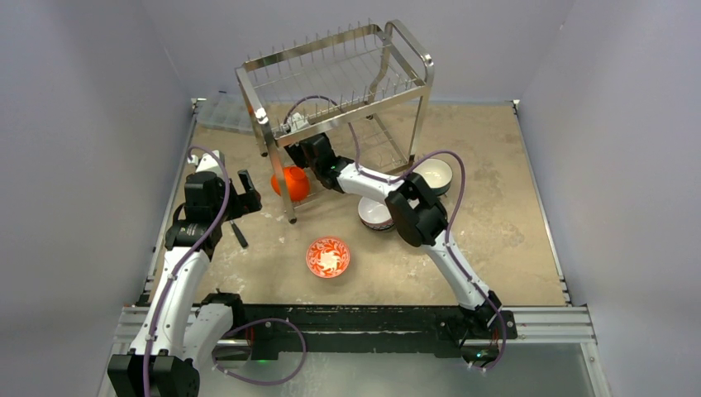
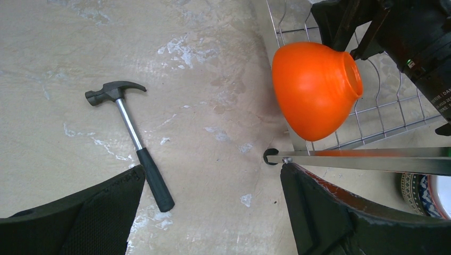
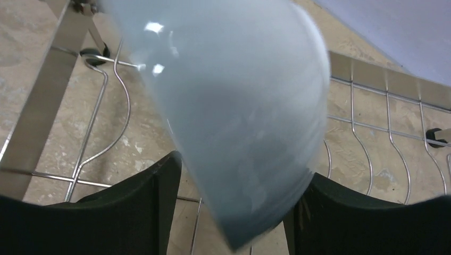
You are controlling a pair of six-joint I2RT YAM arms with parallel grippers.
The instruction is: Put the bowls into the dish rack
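My right gripper [image 1: 304, 157] reaches into the lower tier of the metal dish rack [image 1: 273, 165], shut on a pale bowl. From the left wrist view, the orange bowl [image 2: 314, 90] is tipped on its side above the wire shelf, foot ring facing right. A pale, shiny bowl surface [image 3: 239, 117] fills the right wrist view between the fingers; whether the bowl touches the wires is unclear. An orange-and-white patterned bowl [image 1: 328, 257], a white-lined bowl [image 1: 376, 212] and another pale bowl [image 1: 436, 175] stand on the table. My left gripper [image 1: 252, 192] is open and empty, left of the rack.
A hammer [image 2: 130, 127] lies on the table below my left gripper. A clear plastic container [image 1: 223, 112] sits at the back left. The rack's upper tier [image 1: 331, 70] is empty. The table's right side is clear.
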